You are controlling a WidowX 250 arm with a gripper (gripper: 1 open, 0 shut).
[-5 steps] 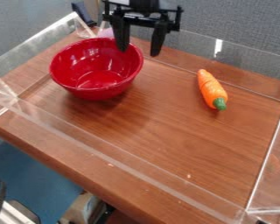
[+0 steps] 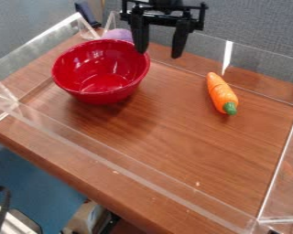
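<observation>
My black gripper [image 2: 160, 46] is raised at the top of the view with its fingers apart, open, and nothing visible between them. Below it and to the left, a red bowl [image 2: 99, 85] rests on the wooden table [image 2: 174, 155]. A purple object [image 2: 117, 35] is partly hidden behind the bowl and the gripper. An orange carrot [image 2: 222, 93] with a green end lies on the right side of the table.
Clear plastic walls border the table on its sides and back. The middle and front of the surface are bare. Dark items sit below the table's left edge.
The gripper has moved a little to the right over the last second, uncovering more of the purple object. The bowl and carrot look unmoved.
</observation>
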